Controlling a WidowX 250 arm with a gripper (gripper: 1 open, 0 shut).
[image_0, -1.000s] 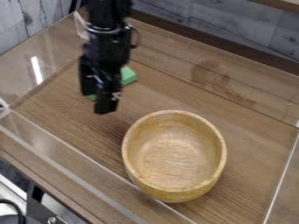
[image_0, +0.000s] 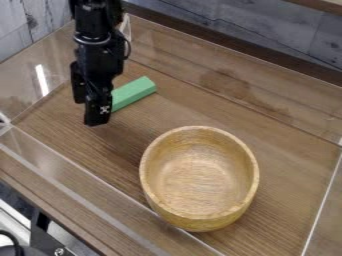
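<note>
The black gripper (image_0: 94, 99) hangs at the upper left, open, its fingers pointing down beside a green block (image_0: 134, 93) that lies on the wooden table just to its right. I cannot tell whether they touch. A round cream bowl (image_0: 201, 205) stands at the lower right, well apart from the gripper.
The wooden table (image_0: 247, 90) is clear at the back, the right and the middle. Its edges show along the left and lower left, with cables and darker space beyond.
The gripper has moved a little to the left, past the green block, which is now more fully in view. The bowl has not visibly moved.
</note>
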